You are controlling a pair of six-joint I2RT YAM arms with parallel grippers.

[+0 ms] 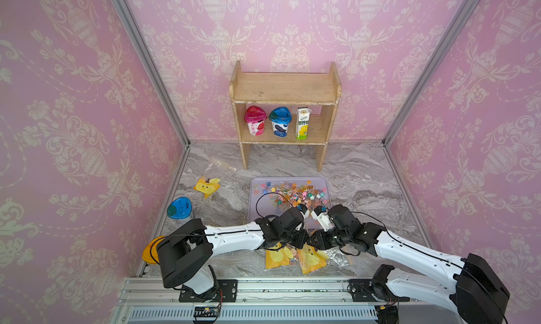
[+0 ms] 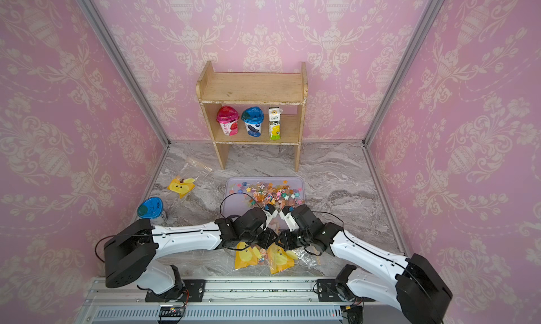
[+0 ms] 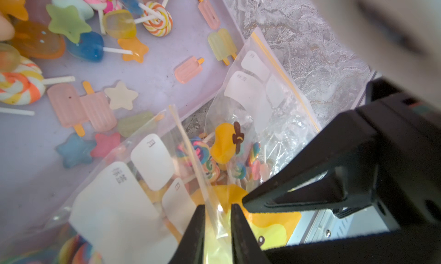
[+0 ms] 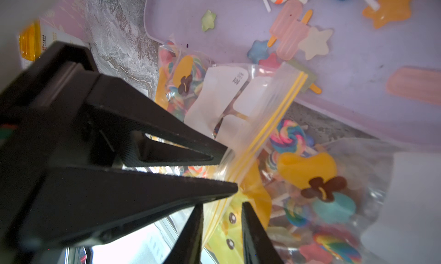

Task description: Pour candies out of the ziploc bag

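Clear ziploc bags with yellow printed fronts and candies inside lie bunched at the front, one bag (image 1: 312, 260) below both grippers. My left gripper and right gripper face each other closely over them. Each stands part open around the zip strip (image 4: 271, 121) at the bag's top; whether either touches it I cannot tell. The other arm's black fingers fill much of each wrist view. A lavender tray (image 1: 256, 185) behind holds scattered candies, lollipops and stars.
A wooden shelf (image 1: 284, 87) at the back holds two cups and a carton. Another yellow bag (image 1: 205, 187) and a blue-lidded cup (image 1: 180, 208) are at left. The marble table is clear right of the tray.
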